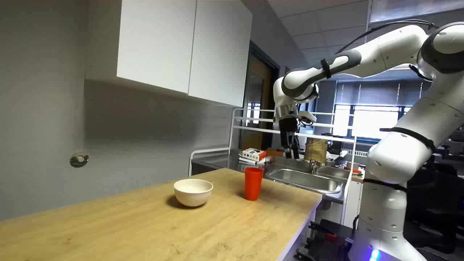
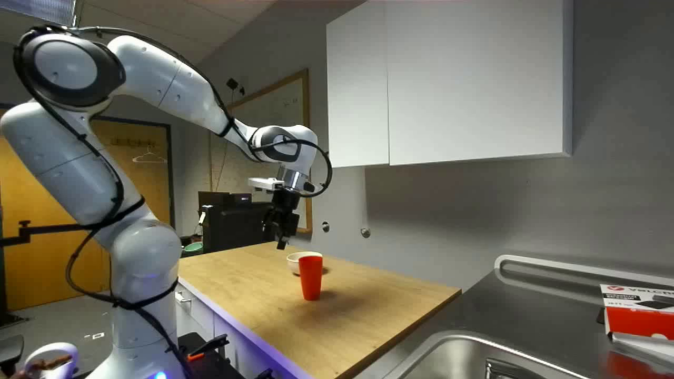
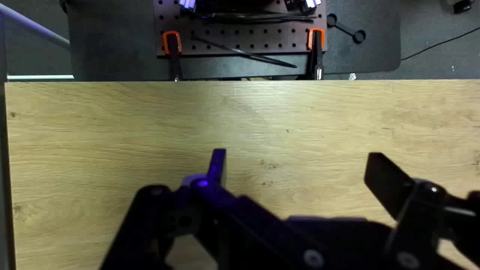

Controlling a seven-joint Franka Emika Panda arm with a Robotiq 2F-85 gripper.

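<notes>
A red cup (image 1: 253, 184) stands upright on the wooden counter, with a cream bowl (image 1: 193, 193) a short way from it, nearer the wall. In the second exterior view the cup (image 2: 310, 278) partly covers the bowl (image 2: 294, 263). Above the counter hangs my gripper (image 2: 281, 242), pointing down and touching neither of them. The wrist view shows its fingers (image 3: 218, 166) spread wide, with only bare wood beneath the gap. Neither cup nor bowl appears in that view. From the first exterior view, the gripper (image 1: 292, 154) hangs in the air to the right of the cup and higher up.
White cabinets (image 1: 182, 48) overhang the wall side of the counter (image 1: 143, 230). At one end are a steel sink (image 1: 306, 179) and a red-and-white box (image 1: 253, 154), with a white rail (image 1: 208, 150) nearby. Much of the counter is clear.
</notes>
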